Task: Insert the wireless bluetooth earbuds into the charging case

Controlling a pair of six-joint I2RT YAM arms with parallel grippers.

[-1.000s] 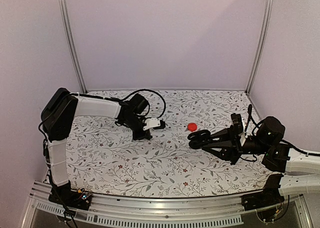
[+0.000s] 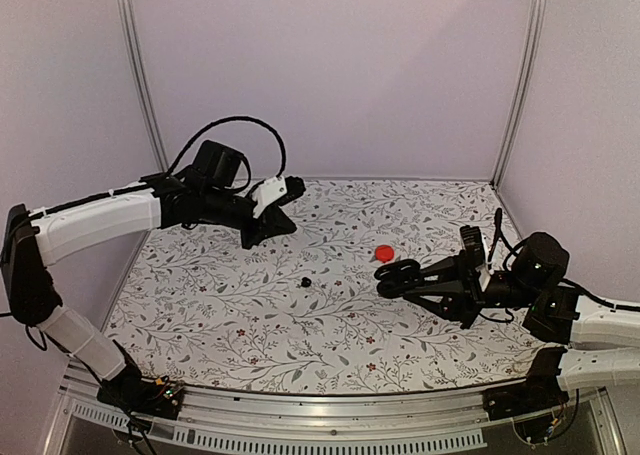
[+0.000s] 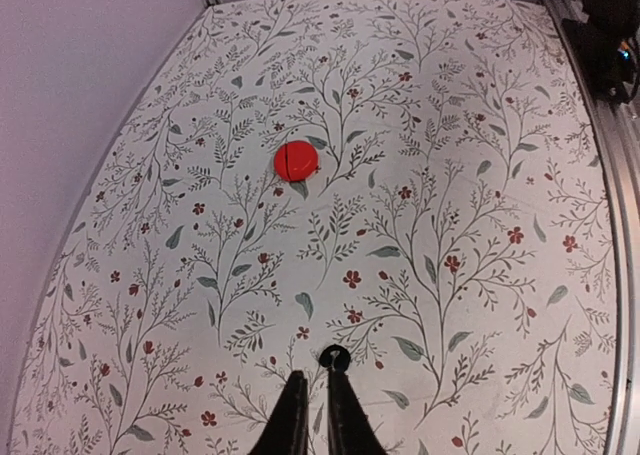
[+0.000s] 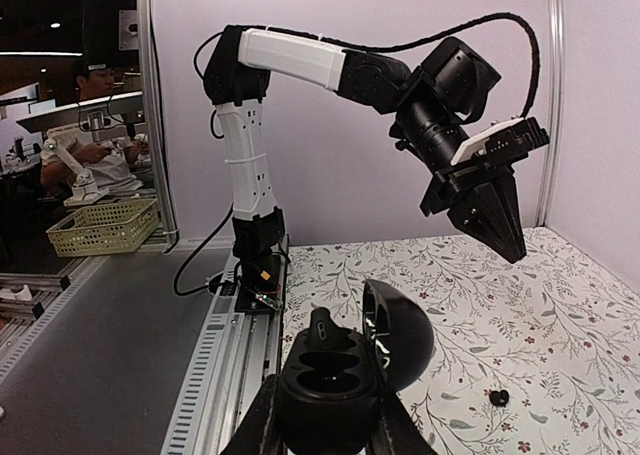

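My right gripper (image 2: 420,283) is shut on the black charging case (image 4: 325,390), whose lid (image 4: 400,335) stands raised at the right in the right wrist view. A small black earbud (image 3: 334,357) lies on the floral board (image 2: 250,335), also visible in the top view near the middle. My left gripper (image 2: 283,233) is raised above and left of that earbud; its fingertips at the bottom of the left wrist view are close together, and I cannot tell whether a gap or anything is between them.
A red round object (image 2: 384,253) lies behind the earbud. Walls enclose the back and sides, with a metal rail (image 2: 300,425) along the front. The board is otherwise clear.
My left arm has risen and moved back to the left, away from the earbud, which now shows uncovered on the board. The right arm and case have not moved.
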